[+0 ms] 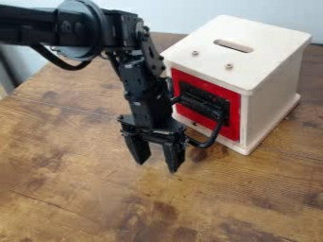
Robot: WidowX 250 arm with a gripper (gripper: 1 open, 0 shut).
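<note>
My black gripper (157, 159) points down over the wooden table, left of and in front of a pale wooden box (265, 104). Its two fingers stand a little apart, with nothing seen between them. The box has a slot (235, 44) on top and a red front panel (226, 128) with a black fitting on it, partly hidden by my arm. A black handle curves out from that panel beside the wrist.
The wooden table (76, 180) is clear to the left and in front. A white wall stands behind the table's far edge.
</note>
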